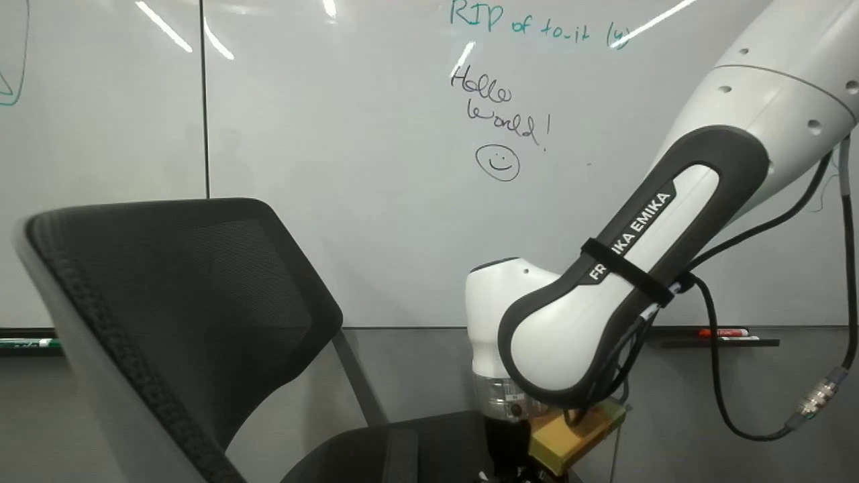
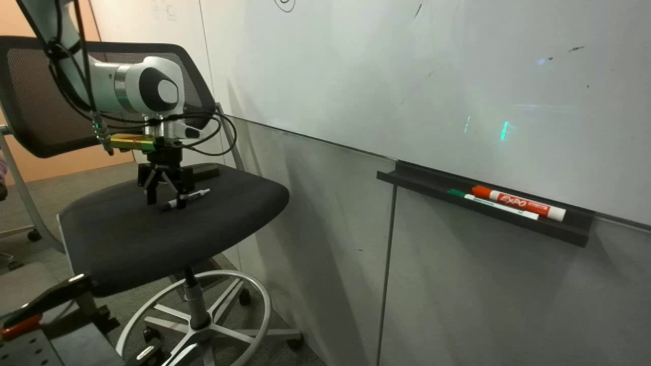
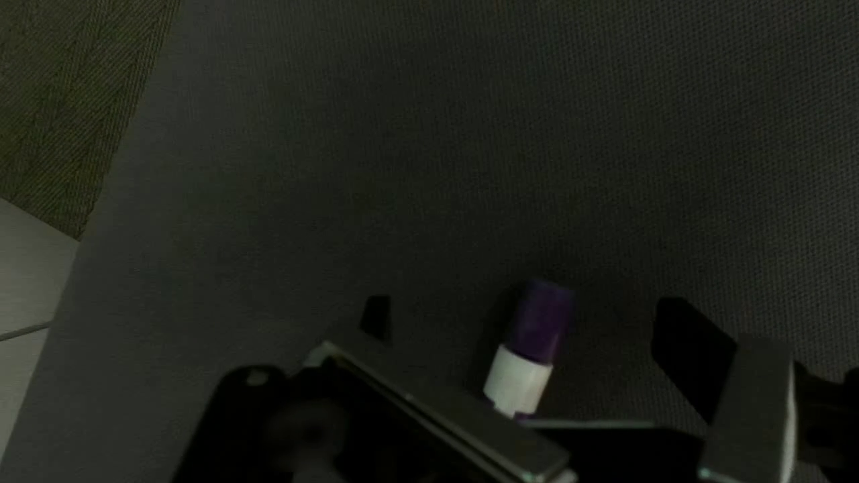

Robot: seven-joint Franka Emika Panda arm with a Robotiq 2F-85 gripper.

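A marker with a purple cap and a white barrel (image 3: 519, 382) lies on the dark chair seat (image 3: 322, 161). In the wrist view its capped end shows between my two spread fingers, nearer the left one, which hides part of the barrel. My gripper (image 2: 166, 198) points straight down at the seat and is open. From the second exterior view, the marker's pale end (image 2: 200, 194) sticks out past one finger, and its dark end lies near the fingertips. Whether the fingers touch the marker, I cannot tell. Exterior view 1 cuts off my fingertips at the bottom edge.
The chair backrest (image 1: 185, 298) rises beside the arm, with the whiteboard (image 1: 362, 161) behind. A wall ledge (image 2: 421, 177) holds a red Expo marker (image 2: 519, 202) and a thinner white-and-green one (image 2: 503, 207). Much of the seat is bare.
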